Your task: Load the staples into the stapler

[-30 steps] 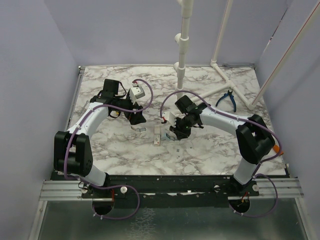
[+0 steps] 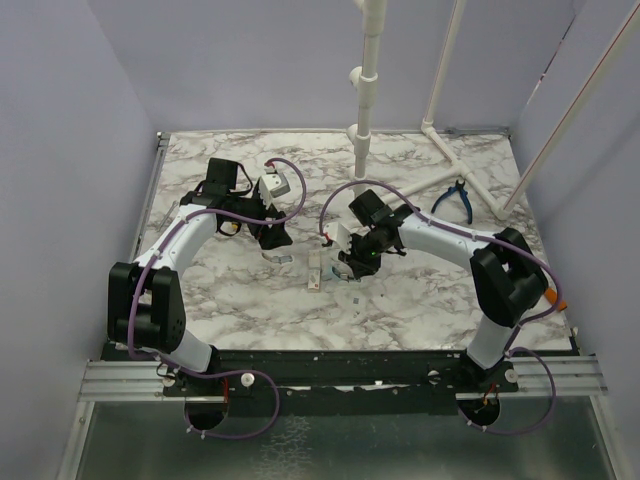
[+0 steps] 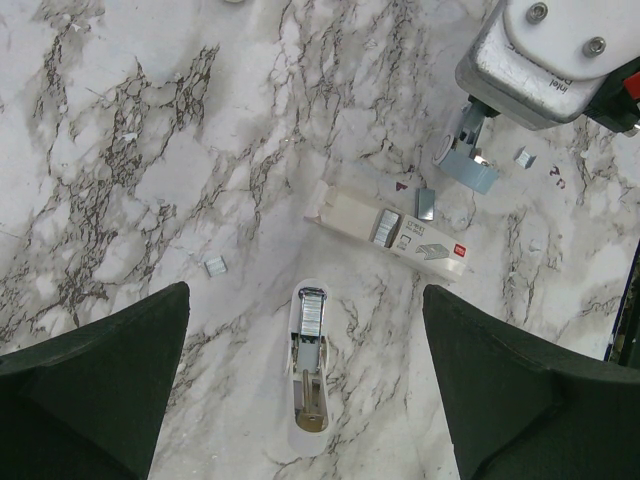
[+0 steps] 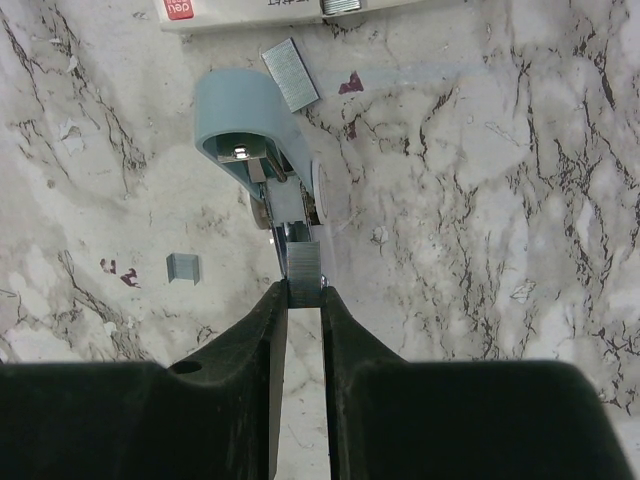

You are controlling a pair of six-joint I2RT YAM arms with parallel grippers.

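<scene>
A pale blue stapler (image 4: pixel 245 105) stands open on the marble table, its magazine exposed. My right gripper is shut on a staple strip (image 4: pixel 304 262), held over the lower part of that magazine. In the left wrist view the same stapler (image 3: pixel 470 168) shows partly beneath the right arm. My left gripper is open above a white stapler-like object (image 3: pixel 309 410) with a metal channel, apparently not touching it. A staple box (image 3: pixel 428 247) lies between the two, with a loose strip (image 4: pixel 290 74) beside it.
Small staple pieces (image 3: pixel 215 265) (image 4: pixel 183 267) lie scattered on the table. White pipes (image 2: pixel 450 160) and blue pliers (image 2: pixel 452 200) are at the back right. The front middle of the table is mostly clear.
The right arm has shifted very slightly around the stapler. The left arm shows no visible change.
</scene>
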